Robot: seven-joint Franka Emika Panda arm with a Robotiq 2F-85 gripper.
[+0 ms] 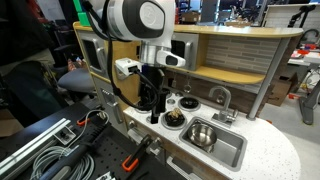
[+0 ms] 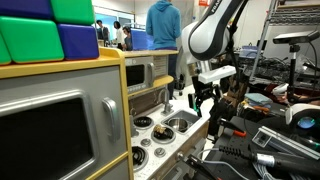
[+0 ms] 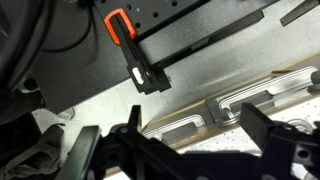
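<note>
My gripper stands open in the wrist view, its dark fingers [image 3: 126, 129] spread wide with nothing between them. Below it runs the front of the toy kitchen, with metal handles [image 3: 268, 94] on its panels. In exterior view 1 the white arm [image 1: 140, 20] hangs in front of the counter; its dark lower part blends with the background. A metal pot [image 1: 203, 135] sits in the sink [image 1: 232, 148]. Something yellowish [image 1: 174, 114] rests on a burner, too small to make out. The gripper is apart from both.
A faucet [image 1: 224, 98] rises behind the sink, and a wooden shelf unit [image 1: 225, 74] stands along the back. Orange-black clamps [image 1: 137, 155] and coiled cables [image 1: 48, 160] lie at the dark table's near side. The white counter [image 1: 270, 150] is bare right of the sink.
</note>
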